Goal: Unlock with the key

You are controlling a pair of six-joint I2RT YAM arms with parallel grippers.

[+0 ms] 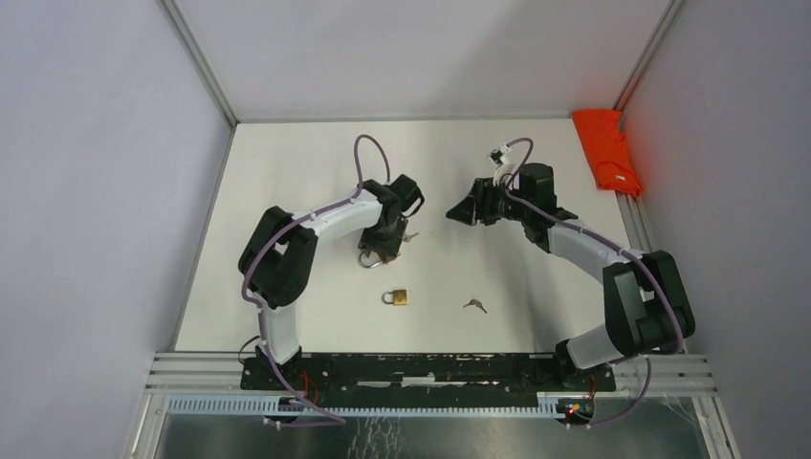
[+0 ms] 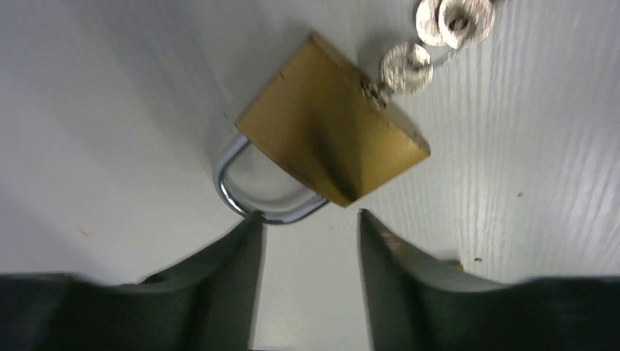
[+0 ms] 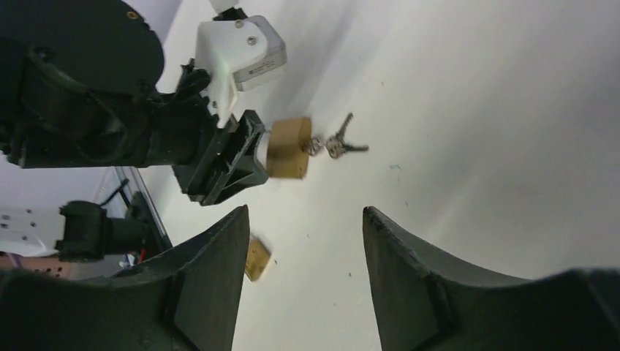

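Observation:
The large brass padlock (image 2: 333, 121) lies on the white table, and both ends of its steel shackle (image 2: 223, 186) meet the body. Keys hang together at the keyhole side; in the right wrist view they lie beside the padlock (image 3: 288, 148). My left gripper is over the shackle side, its fingers apart and no grip visible. From above, that gripper covers most of the padlock. My right gripper stands open to the right of the padlock, nothing between its fingers; the keys (image 3: 338, 145) are some way off.
A smaller brass padlock (image 1: 400, 297) rests nearer the front edge. Loose keys (image 1: 475, 306) lie to its right. An orange cloth (image 1: 608, 153) is at the back right corner. Table space behind both grippers is clear.

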